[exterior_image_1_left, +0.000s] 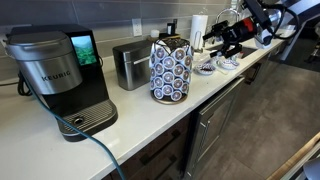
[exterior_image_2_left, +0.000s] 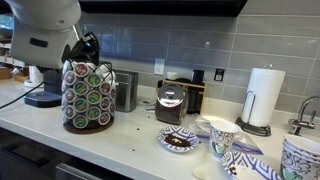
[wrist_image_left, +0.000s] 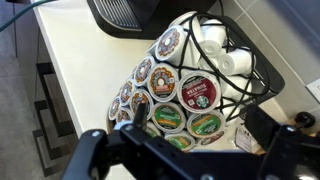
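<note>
A carousel of coffee pods (exterior_image_1_left: 171, 72) stands on the white counter, its sides covered with round pod lids. In the wrist view the pods (wrist_image_left: 199, 93) fill the middle, with several loose white pods (wrist_image_left: 235, 62) in the wire top. My gripper is open off to the side of the carousel, one dark finger (wrist_image_left: 85, 155) at the left and the other at the right. Nothing sits between them. From the second exterior view, the gripper (exterior_image_2_left: 84, 48) overlaps the carousel's top (exterior_image_2_left: 88, 90), so the exact gap is hard to judge.
A Keurig coffee maker (exterior_image_1_left: 66, 80) and a silver metal bin (exterior_image_1_left: 133, 64) stand along the wall beside the carousel. On its other side are a patterned plate (exterior_image_2_left: 178, 139), a cup (exterior_image_2_left: 223, 135) and a paper towel roll (exterior_image_2_left: 262, 95). The counter's front edge runs close by.
</note>
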